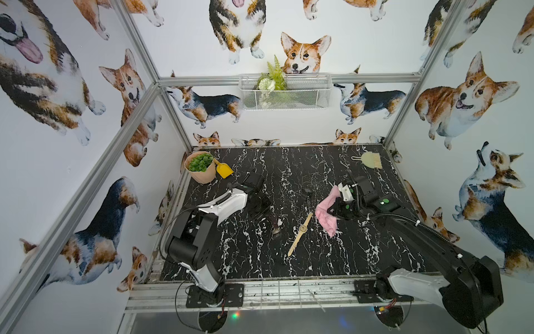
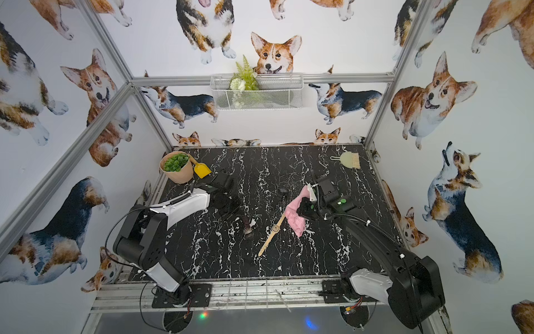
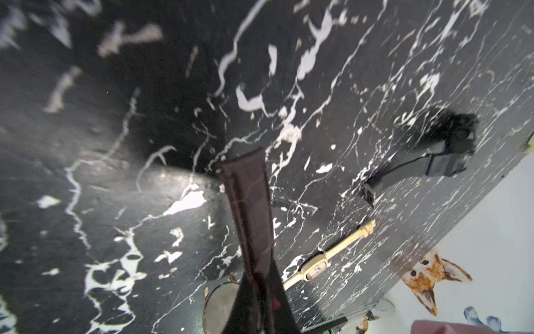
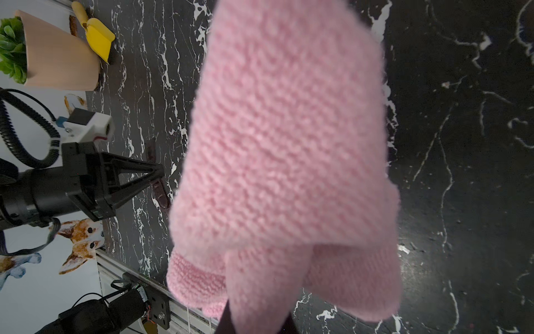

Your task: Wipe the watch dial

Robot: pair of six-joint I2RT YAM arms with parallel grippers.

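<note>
My left gripper is shut on a brown-strapped watch (image 3: 247, 211), which hangs over the middle-left of the table; its round dial (image 3: 221, 309) is partly visible behind the fingers in the left wrist view. My right gripper (image 1: 339, 206) is shut on a pink cloth (image 1: 327, 212) (image 4: 283, 139) that hangs in folds to the right of that watch and covers much of the right wrist view. A cream watch (image 1: 302, 228) (image 3: 317, 266) lies on the table between the grippers, near the cloth.
A black watch (image 3: 450, 161) lies behind the cream one on the marble table (image 1: 278, 261). At the back left stand a potted plant (image 1: 200, 172) and a yellow scoop (image 1: 223, 169); a pale brush (image 1: 371, 160) lies at the back right. The front middle is fairly clear.
</note>
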